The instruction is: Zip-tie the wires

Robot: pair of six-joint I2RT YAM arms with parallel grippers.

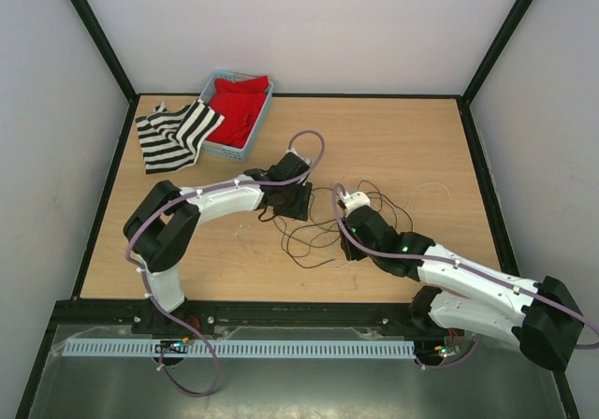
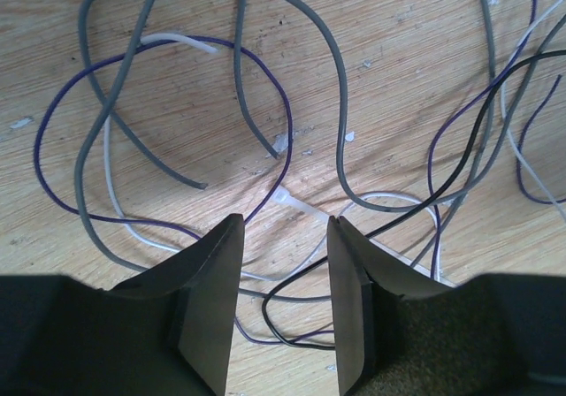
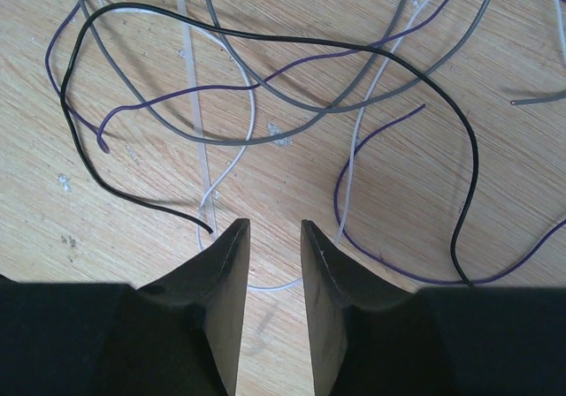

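Note:
Loose wires, grey, black, purple and white (image 1: 312, 251), lie tangled on the table between my arms. Just ahead of my left gripper in the left wrist view is the head of a clear zip tie (image 2: 299, 204); its strap runs right beneath the wires. That gripper hovers over the left side of the tangle, its fingers partly open and empty. Over the right side, my right gripper is also partly open with nothing between its fingers. The zip tie's strap (image 3: 196, 104) crosses the left part of the right wrist view under wires.
At the back left, a blue-grey basket (image 1: 265, 115) holds red cloth (image 1: 234, 110), and a striped cloth (image 1: 171, 138) lies beside it. Another thin pale strip (image 1: 429, 184) curves on the table at right. The back right of the table is clear.

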